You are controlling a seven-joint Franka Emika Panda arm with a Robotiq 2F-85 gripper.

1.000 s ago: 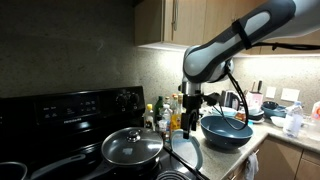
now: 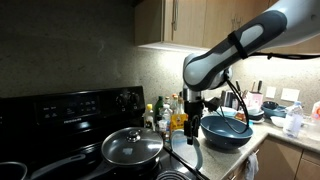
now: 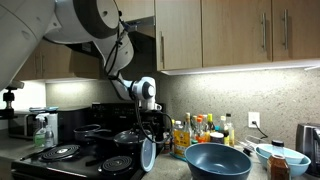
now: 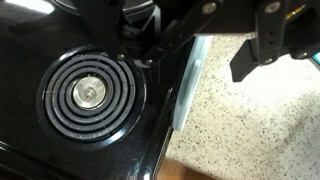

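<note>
A pale blue, plate-like piece [image 3: 148, 155] stands on edge beside the stove in exterior view 2. The wrist view shows this pale blue piece [image 4: 188, 90] as a narrow strip along the stove's border, running up between my fingers. My gripper is open, with one dark finger [image 4: 150, 55] on the stove side and the other [image 4: 243, 62] over the speckled counter. Bare counter shows between the strip and the counter-side finger. In exterior view 1 my gripper [image 2: 192, 137] points down at the stove's right edge; contact there is unclear.
A lidded pan [image 2: 132, 148] sits on the black stove, left of the gripper. The large dark blue bowl [image 2: 226, 131] stands on the counter to the right. Several bottles [image 3: 200, 130] line the back wall. An empty coil burner [image 4: 90, 92] lies below the wrist.
My gripper has shifted slightly to the right in exterior view 1. The pan and bowl have stayed in place.
</note>
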